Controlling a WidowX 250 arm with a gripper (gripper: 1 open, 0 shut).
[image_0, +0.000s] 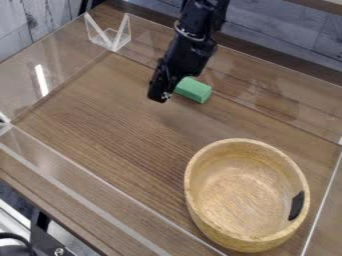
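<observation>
The black gripper reaches down from the top centre to just left of a small green block on the wooden table. Its fingers look close together, with no object visible between them, though they are small and dark. The block lies flat, partly behind the gripper.
A large beige round bowl with a dark handle patch sits at the lower right. The table is bare across the left and middle. White brackets stand at the top left and left edge.
</observation>
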